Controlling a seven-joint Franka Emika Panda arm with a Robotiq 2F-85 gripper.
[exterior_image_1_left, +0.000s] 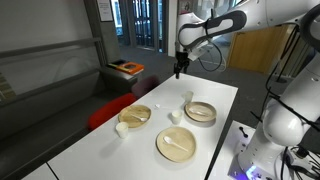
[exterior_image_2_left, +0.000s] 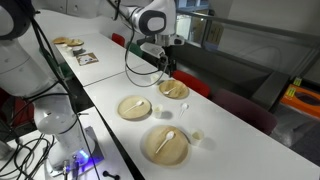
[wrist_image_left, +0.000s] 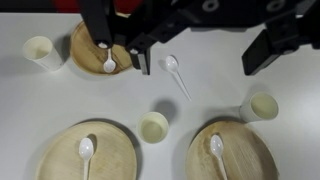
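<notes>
My gripper hangs open above the white table, its fingers (wrist_image_left: 141, 58) wide apart with nothing between them. Below that gap a loose white plastic spoon (wrist_image_left: 177, 76) lies on the bare tabletop; exterior view 2 shows it as a small pale shape (exterior_image_2_left: 184, 110). Three round wooden plates are set out: a near one (exterior_image_1_left: 176, 150), a left one (exterior_image_1_left: 133, 117) and a right one (exterior_image_1_left: 201, 117). White spoons rest on the plates. Three pale cups stand beside them: a left cup (wrist_image_left: 42, 53), a middle cup (wrist_image_left: 153, 127) and a right cup (wrist_image_left: 262, 107).
Dark red chairs (exterior_image_2_left: 236, 115) line one side of the table, with a black sofa (exterior_image_1_left: 60, 90) beyond. Bare tabletop (exterior_image_2_left: 240, 155) lies clear at one end. In exterior view 1, the arm reaches in from the right.
</notes>
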